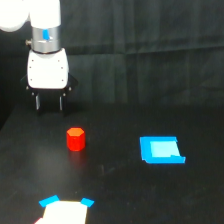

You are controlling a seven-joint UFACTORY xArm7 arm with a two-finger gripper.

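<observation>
My gripper [49,103] hangs at the upper left, pointing down, its two dark fingers spread apart with no object between them. A red hexagonal block [76,139] stands on the black table, nearer the camera and slightly right of the gripper. To the right, a pale square [163,149] lies flat on the table, bordered with blue tape [160,160]. The block is well apart from both the gripper and the square.
Another pale patch [65,212] with blue tape at its corners is cut off by the bottom edge. Black cloth [140,75] hangs behind the table. Between the block and the taped square, the table is bare.
</observation>
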